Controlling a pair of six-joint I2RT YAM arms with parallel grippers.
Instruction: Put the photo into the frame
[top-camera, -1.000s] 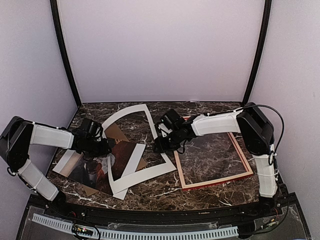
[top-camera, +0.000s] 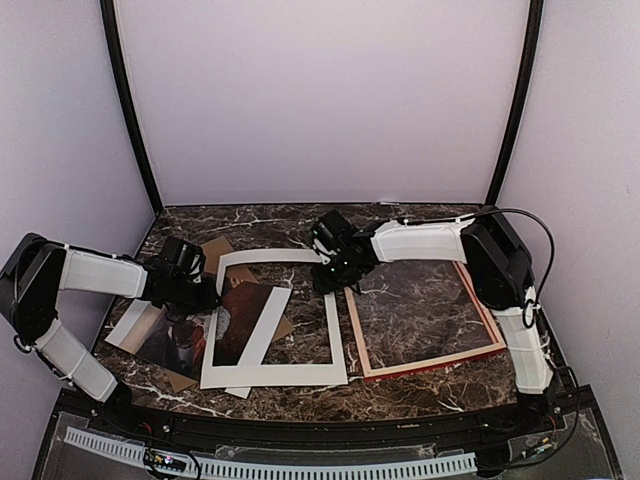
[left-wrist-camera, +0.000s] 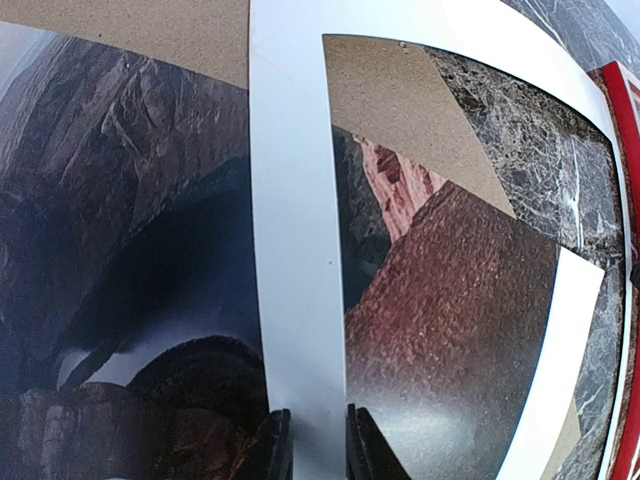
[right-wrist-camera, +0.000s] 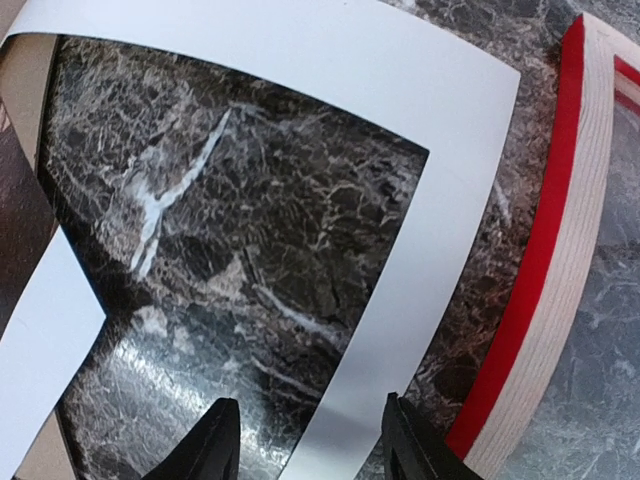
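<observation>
A white rectangular mat border (top-camera: 274, 375) lies over the photos (top-camera: 160, 342) and cardboard (left-wrist-camera: 420, 120) at left and centre. My left gripper is shut on the mat's left strip, over the photo. My right gripper stands part open, its fingers either side of the mat's right strip near the frame (right-wrist-camera: 525, 310). Whether that strip is between the fingertips or below them is unclear. The red-edged frame with pale wooden rim and clear panel lies at the right.
Bare dark marble table (top-camera: 430, 395) shows along the front and back. The frame's left edge runs close beside the mat and my right gripper.
The mat has straightened from a tilted position, its near strip now level and its far right corner lower. The right gripper has moved slightly from where it was a second ago.
</observation>
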